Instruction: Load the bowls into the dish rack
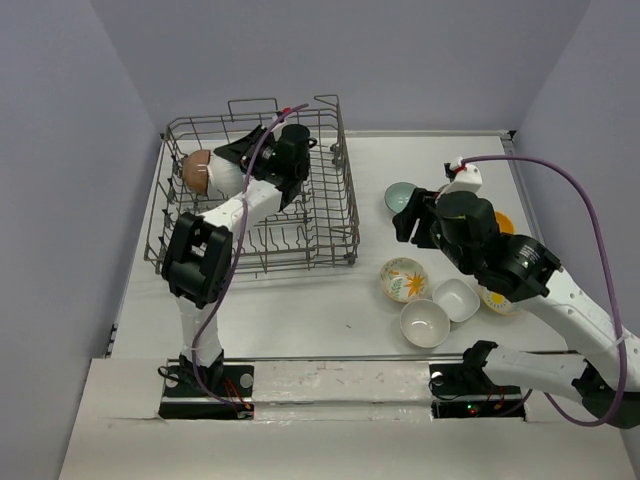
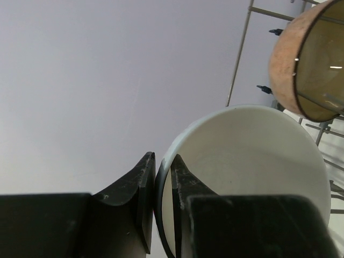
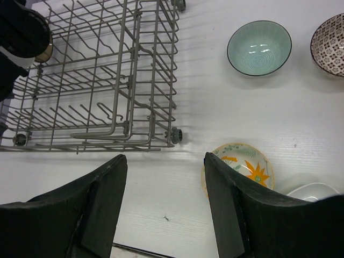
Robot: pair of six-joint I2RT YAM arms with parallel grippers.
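In the dish rack [image 1: 335,215] at the left, a brown bowl [image 1: 195,171] stands on its side at the rack's left end. Just right of it is a white bowl [image 2: 252,156], tipped on its side, its rim between the fingers of my left gripper, which is shut on it. Whether the white bowl touches the wires beneath is hidden. My right gripper hangs open and empty over the table, right of the rack. Below it lie a green bowl [image 3: 259,48], a flower-patterned bowl [image 1: 404,280] and a dotted brown bowl [image 3: 330,45].
Two white bowls [image 1: 425,323] [image 1: 457,299] sit near the front right, with a yellow-rimmed bowl [image 1: 500,301] beside them. An orange-yellow bowl [image 1: 504,223] is partly behind the right arm. The table in front of the rack is clear.
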